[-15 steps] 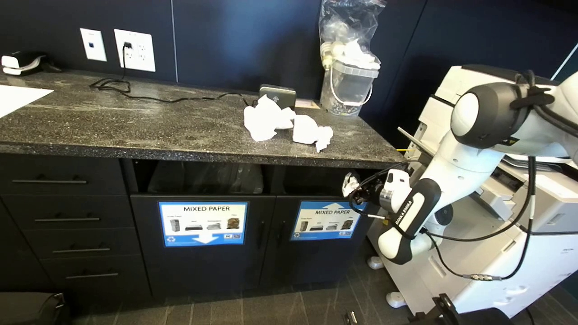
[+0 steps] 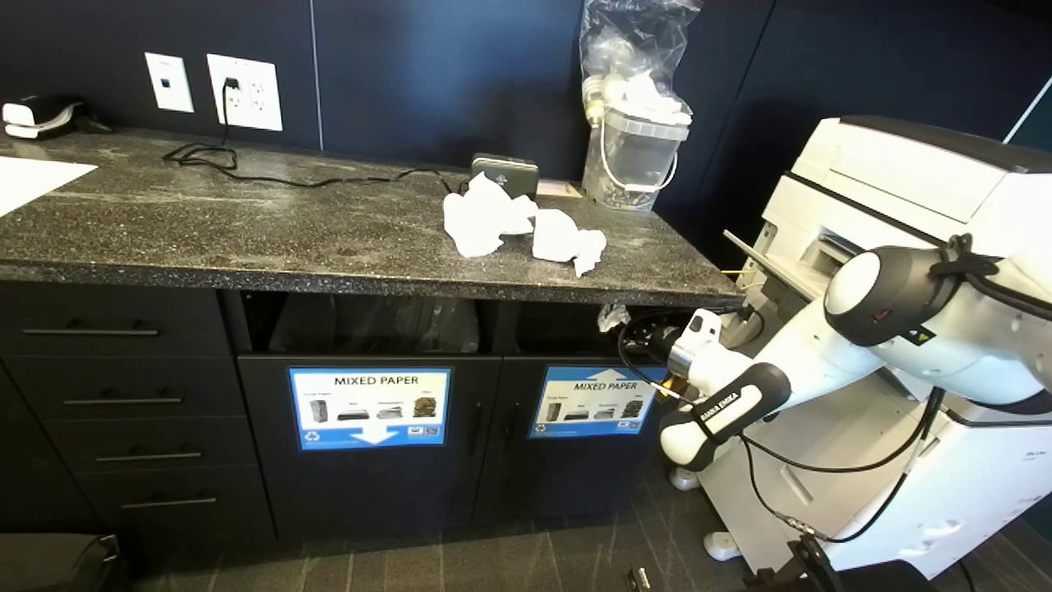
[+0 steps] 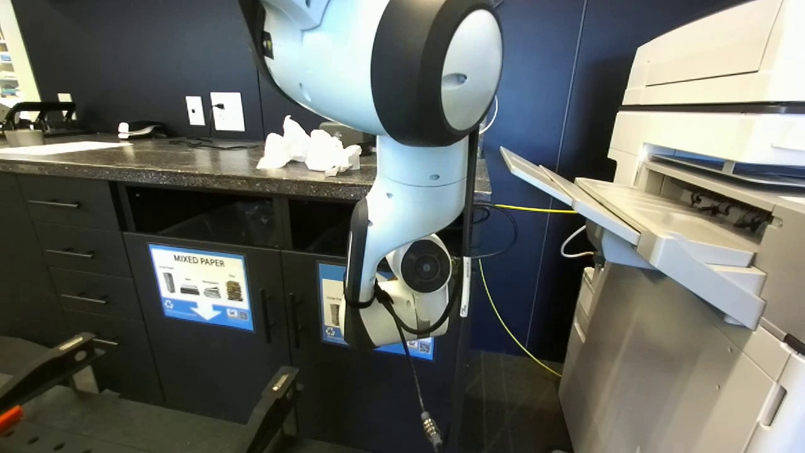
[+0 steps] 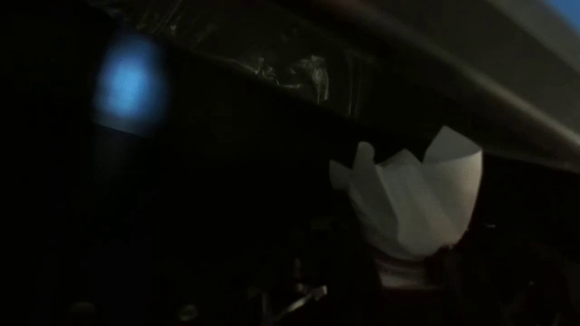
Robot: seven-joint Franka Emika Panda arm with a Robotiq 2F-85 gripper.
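My gripper (image 2: 627,327) reaches into the dark opening under the counter's right end, shut on a crumpled white paper (image 4: 418,203). The wrist view shows this paper fanning upward out of the grip; the fingers are almost lost in darkness. In exterior view 1 only a small pale bit of it shows below the counter edge. More crumpled white papers (image 2: 483,217) lie on the counter (image 2: 325,237), with a smaller piece (image 2: 567,242) to their right. The arm hides the gripper in exterior view 2.
Above the right cabinet door's mixed paper sign (image 2: 597,403) is the opening; the counter's underside is close overhead. A second opening (image 2: 375,324) lies left of it. A printer (image 3: 679,249) stands to the right. A clear bucket (image 2: 631,158) sits on the counter's back right.
The arm has swung left and forward, carrying the gripper and its paper up from before the cabinet into the opening. The papers on the counter have not moved.
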